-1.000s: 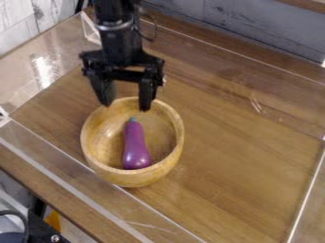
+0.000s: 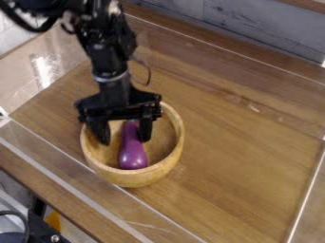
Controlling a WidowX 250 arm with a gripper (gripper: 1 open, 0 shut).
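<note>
A yellow bowl (image 2: 166,159) stands on the wooden table at the left of the middle. In it lies a purple eggplant (image 2: 133,152), upright along the bowl's length. My black gripper (image 2: 120,127) reaches down into the bowl from above, its fingers open on either side of the eggplant's upper end. The fingertips are slightly blurred; whether they touch the eggplant I cannot tell.
The wooden table (image 2: 241,142) is clear to the right and behind. A grey wall runs along the back, and a pale edge with strips runs along the left.
My gripper has come down from above and behind the bowl into it, around the upper part of the eggplant. The bowl and eggplant look nearly unmoved.
</note>
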